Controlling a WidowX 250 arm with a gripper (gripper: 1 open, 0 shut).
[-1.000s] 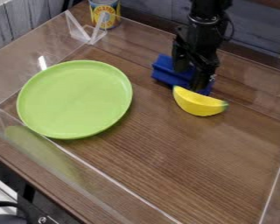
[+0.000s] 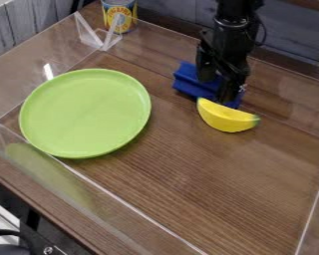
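My black gripper (image 2: pixel 221 80) reaches down from the top right onto a blue object (image 2: pixel 189 84), its open fingers over and around that object, which it partly hides. A yellow banana (image 2: pixel 226 117) lies just in front of the blue object, toward the camera.
A large green plate (image 2: pixel 85 113) takes up the left of the wooden table. A can (image 2: pixel 119 16) stands at the back left edge. The front and right of the table are clear.
The gripper has shifted very slightly over the blue object; the banana, plate and can look unmoved.
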